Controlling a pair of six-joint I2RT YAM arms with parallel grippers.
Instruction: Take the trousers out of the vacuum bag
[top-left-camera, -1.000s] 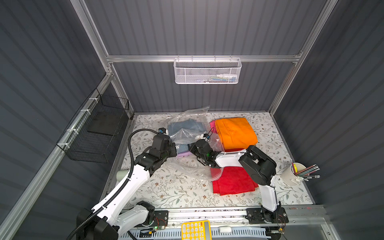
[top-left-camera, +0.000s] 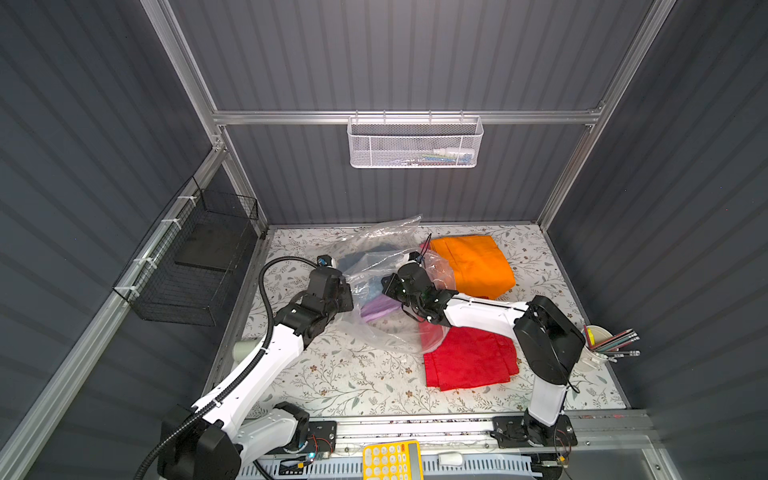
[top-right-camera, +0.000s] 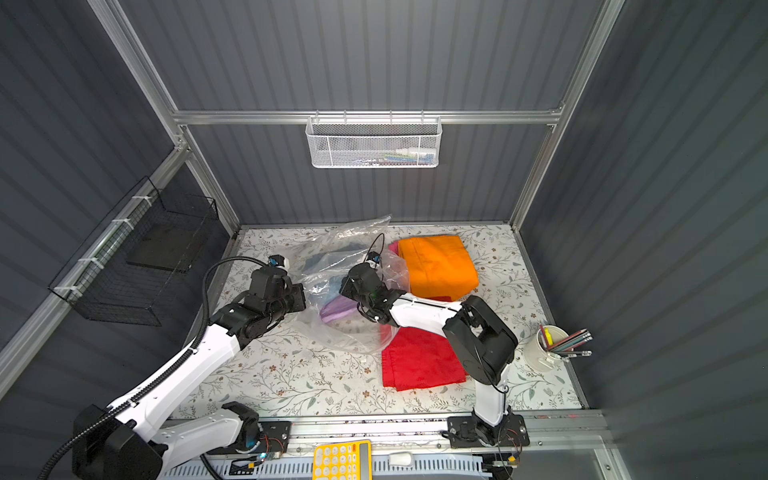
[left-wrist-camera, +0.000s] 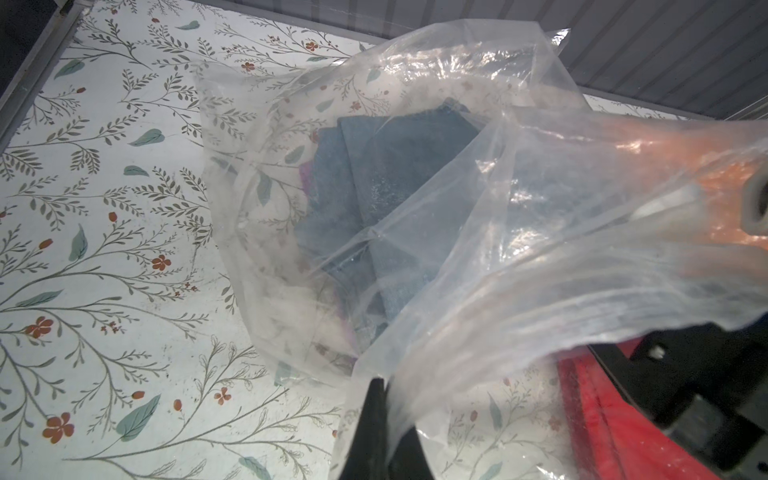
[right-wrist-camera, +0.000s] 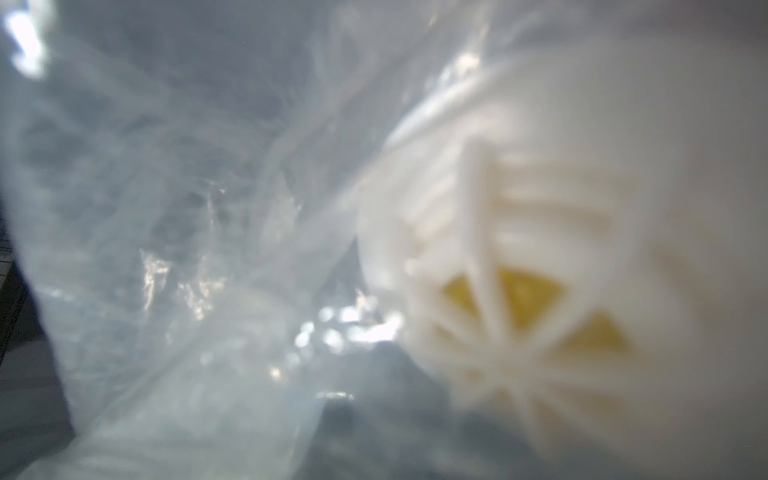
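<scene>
A clear vacuum bag holds folded blue-grey fabric, with purple fabric showing beneath. My left gripper is shut on the bag's plastic edge at its near left. My right gripper reaches to the middle of the bag, among the plastic; what its fingers hold is hidden. The right wrist view is blurred, filled by plastic and the white valve with a yellow centre.
Orange fabric lies back right, red fabric front right. A pencil cup stands at the right edge. A black wire basket hangs left, a white one on the back wall.
My right gripper has risen and moved slightly right, the plastic around it rising and more purple fabric showing. The left arm is almost unmoved.
</scene>
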